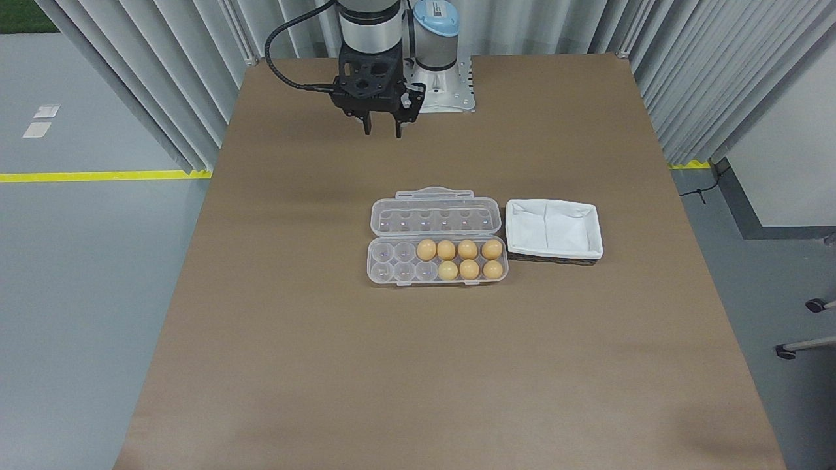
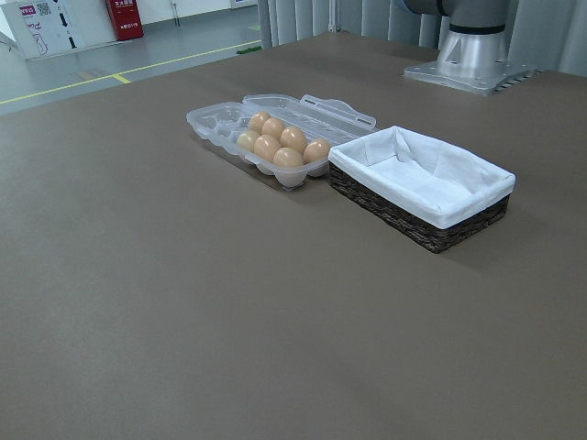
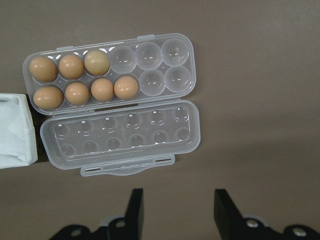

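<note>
My gripper point(image 1: 382, 129) hangs near the far edge of the table, behind and above a clear plastic egg carton point(image 1: 435, 219) with its lid open toward the arm. In the wrist view its two black fingers point(image 3: 132, 215) stand wide apart with nothing between them. The carton holds several brown eggs point(image 3: 71, 66), one paler, at one end; the cups at the other end point(image 3: 149, 55) are empty. Right beside the carton, on the right in the front view, sits a dark wicker basket with a white cloth liner point(image 1: 552, 227), empty in the left view.
The brown table point(image 1: 447, 368) is clear in front of the carton and to its left. The arm's base plate point(image 2: 459, 78) stands at the far edge, with grey curtains behind it.
</note>
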